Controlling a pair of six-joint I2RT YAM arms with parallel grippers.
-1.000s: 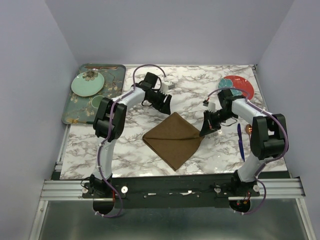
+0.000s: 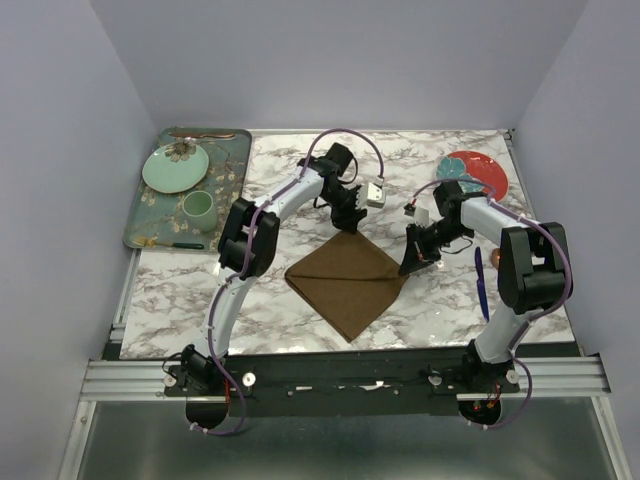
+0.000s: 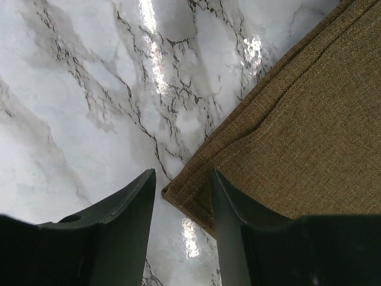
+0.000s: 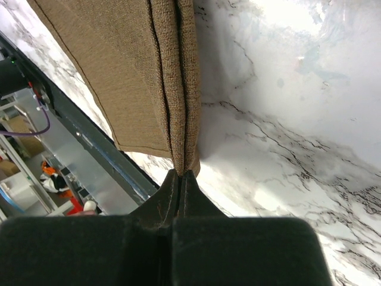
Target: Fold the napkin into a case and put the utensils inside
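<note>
The brown napkin (image 2: 340, 290) lies on the marble table, partly folded along a layered band. My left gripper (image 2: 346, 222) is at its upper corner; in the left wrist view its fingers (image 3: 125, 208) stand apart, one outside the corner (image 3: 178, 190), the other over the cloth. My right gripper is shut on the napkin's folded edge at the right corner, where the layers run into its fingertips.
A blue knife (image 2: 480, 285) lies right of the right gripper. Red and blue plates (image 2: 485, 170) sit at the back right. A tray (image 2: 225, 150) with a green plate and cup is at the left. The front left table is clear.
My left gripper has swung right and come onto the napkin's upper corner. My right gripper and the napkin look unmoved.
</note>
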